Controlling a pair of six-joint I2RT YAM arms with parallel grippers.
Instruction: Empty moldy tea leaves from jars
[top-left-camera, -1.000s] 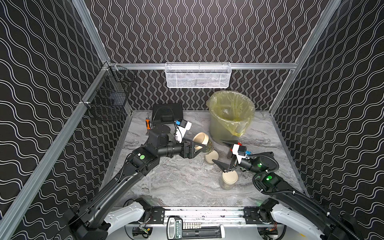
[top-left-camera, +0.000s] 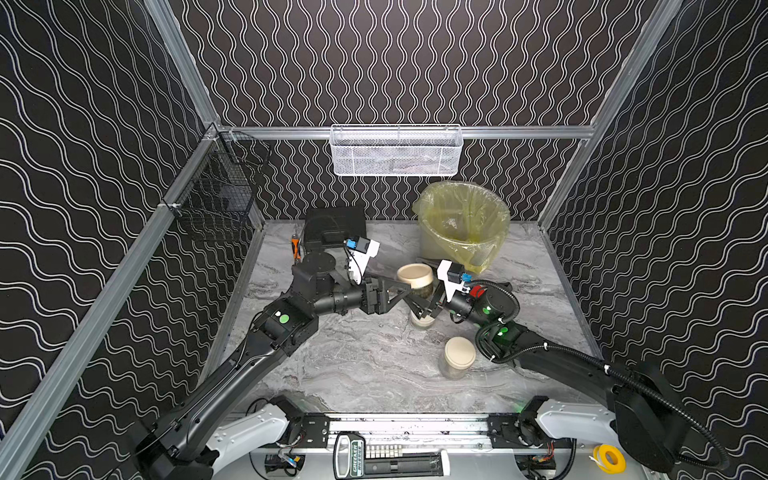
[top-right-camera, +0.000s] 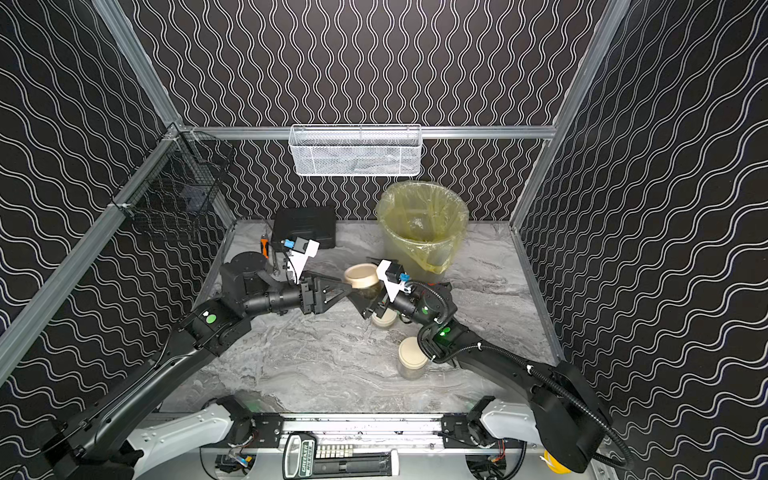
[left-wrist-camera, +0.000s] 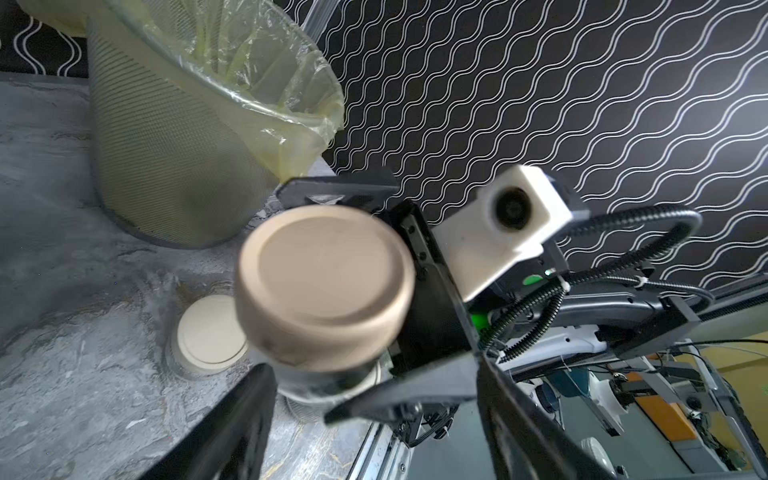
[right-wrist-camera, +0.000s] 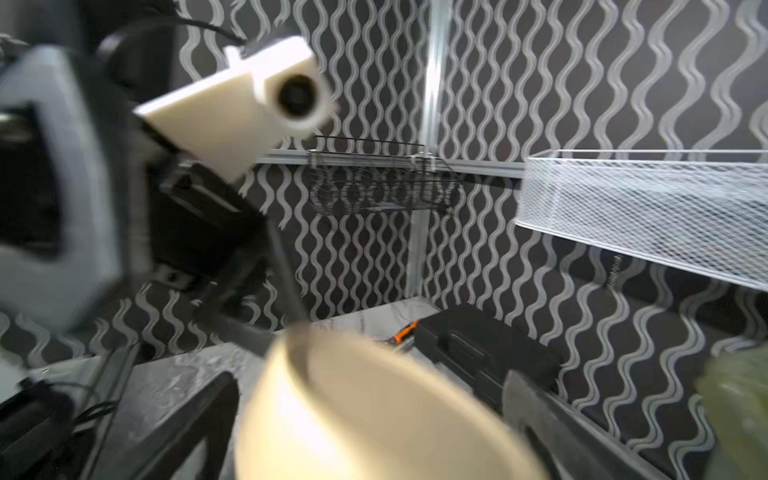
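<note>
A glass jar with a dark filling and a thick beige lid (top-left-camera: 415, 273) is off the table between my two grippers. The left gripper faces its lid with fingers (left-wrist-camera: 240, 424) spread apart and nothing visible between them. From the opposite side, the right gripper reaches around the jar, its fingers (right-wrist-camera: 524, 400) wide open. The lid (right-wrist-camera: 384, 416) blurs across the bottom of the right wrist view. A second lidded jar (top-left-camera: 422, 321) stands partly hidden beneath, and a third (top-left-camera: 459, 353) stands nearer the front.
A mesh bin (top-left-camera: 460, 228) lined with a yellow bag stands behind the right gripper. At the back left are a black case (top-left-camera: 334, 224) and an orange-handled tool (top-left-camera: 295, 246). The front left of the table (top-left-camera: 360, 368) is clear.
My right gripper has come up and left to the jar. The jar, earlier tilted with its lid toward the left gripper, now stands more upright. Its lid has shifted slightly right; the left arm barely moved.
</note>
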